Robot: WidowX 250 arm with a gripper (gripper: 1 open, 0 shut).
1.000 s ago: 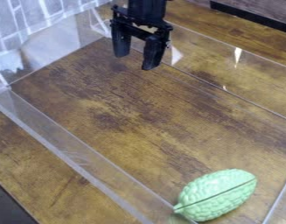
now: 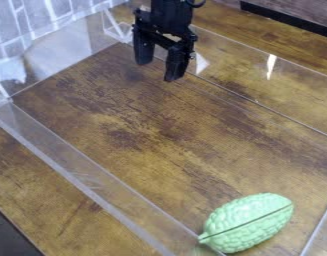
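Note:
The black gripper point(image 2: 162, 55) hangs over the back of the wooden work area, its two fingers pointing down and apart, with nothing visible between them. A pale green, bumpy, leaf-shaped object point(image 2: 246, 222) lies on the wood at the near right, well away from the gripper.
Clear plastic walls point(image 2: 59, 170) border the wooden surface point(image 2: 152, 140), which is bare between gripper and green object. A white sheer fabric point(image 2: 32, 30) is at the back left.
The gripper has shifted slightly and its fingers appear a little turned. The green object is where it was.

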